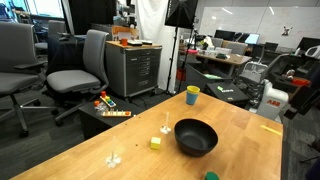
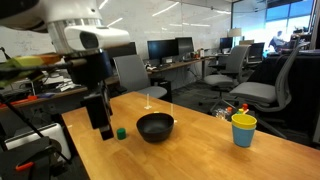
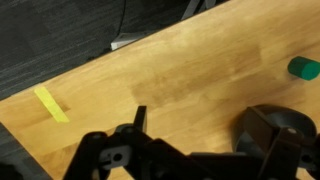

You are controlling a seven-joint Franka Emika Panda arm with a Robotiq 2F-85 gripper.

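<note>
A round black bowl stands upright on the wooden table; it also shows past the gripper at the right of the wrist view. Beside it is a small green object, lying near the right edge of the wrist view. A small yellow block sits left of the bowl. Farther off stands a blue cup with a yellow rim. My gripper is open above the table, nothing between its fingers, with the bowl and green object off to its right.
A yellow strip lies flat near the table edge. At the side sits a black box with colourful items by it. A small white item is on the front of the table. Bare wood lies beneath the gripper.
</note>
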